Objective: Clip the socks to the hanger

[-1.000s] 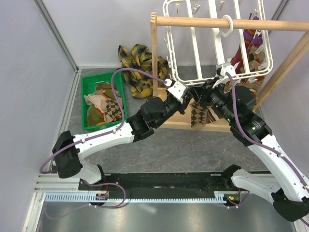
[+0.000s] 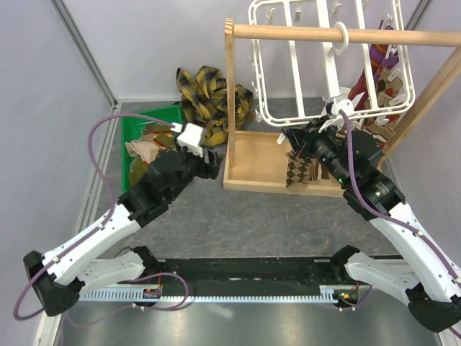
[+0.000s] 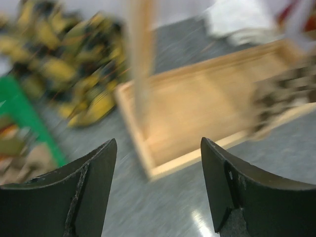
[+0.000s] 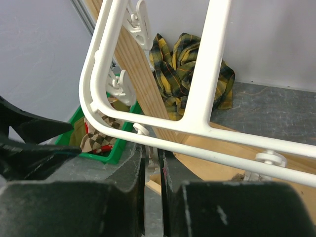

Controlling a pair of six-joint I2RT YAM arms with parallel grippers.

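Note:
The white hanger [image 2: 297, 119] hangs from the wooden rail, with several socks [image 2: 374, 72] on its right side. At its front bar, my right gripper is shut on a white clip [image 4: 152, 157], most of which the fingers hide. A checkered brown sock [image 2: 298, 170] hangs below, just in front of the right gripper in the top view. My left gripper stands open and empty, between the green bin [image 2: 128, 126] and the wooden stand. More socks [image 4: 100, 133] lie in that bin, partly covered by the left arm in the top view.
The wooden stand [image 2: 230, 94] with a shallow base [image 2: 259, 155] holds the hanger. Yellow-and-black plaid cloth [image 2: 209, 97] lies behind, between bin and stand. The grey floor [image 2: 238, 223] in front is clear.
My left gripper has swung left, away from the right gripper and the hanger's front bar, towards the bin. The hanger moved slightly right; the right arm barely moved.

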